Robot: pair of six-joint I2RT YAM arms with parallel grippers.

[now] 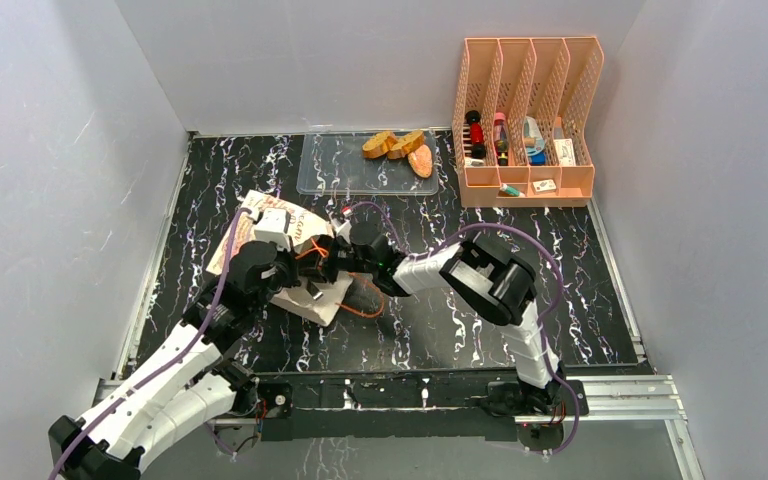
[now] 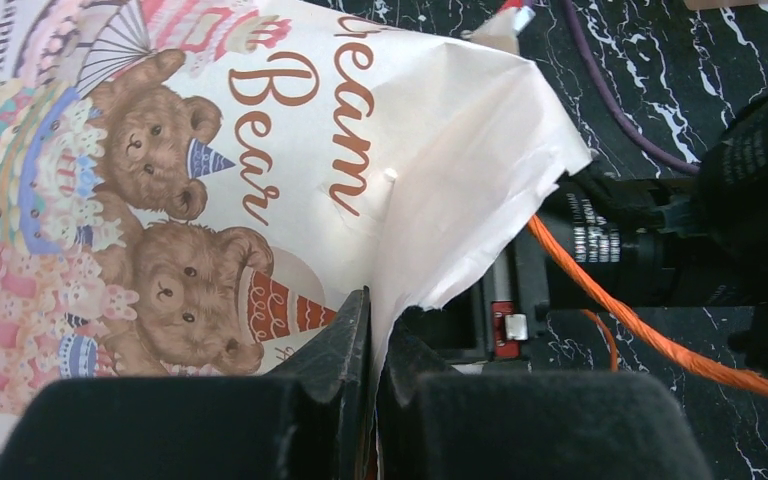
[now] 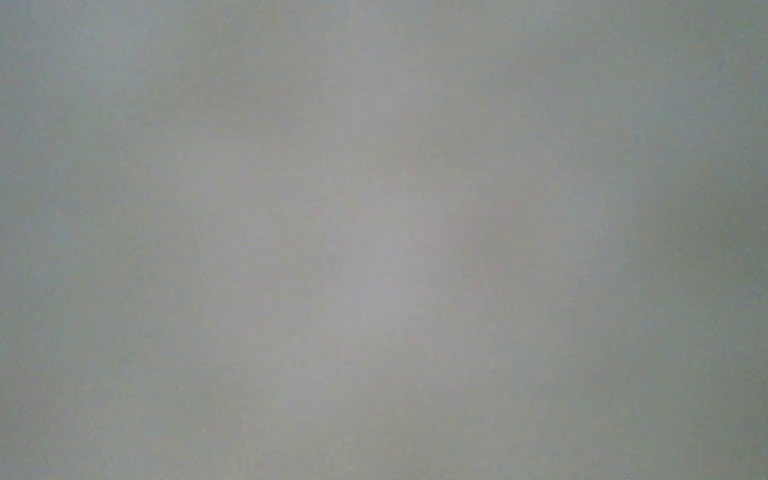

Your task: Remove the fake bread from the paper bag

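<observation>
The white paper bag (image 1: 317,308) lies at the left of the table. Its printed side, with bears (image 2: 170,150), fills much of the left wrist view. My left gripper is shut on the bag's mouth edge, the thin paper running between its fingers. From the right, my right arm (image 2: 650,240) reaches into the mouth; its fingers and whatever they hold are hidden by the bag. Blurred grey is all that the right wrist view gives. Three pieces of fake bread, two brown slices (image 1: 390,144) and a pinkish one (image 1: 420,161), rest on the clear tray (image 1: 340,170) at the back.
An orange cord handle (image 2: 660,345) crosses near the right arm. A pink compartment rack (image 1: 528,189) with small items stands at the back right. The right half of the dark tabletop (image 1: 585,310) is mostly free.
</observation>
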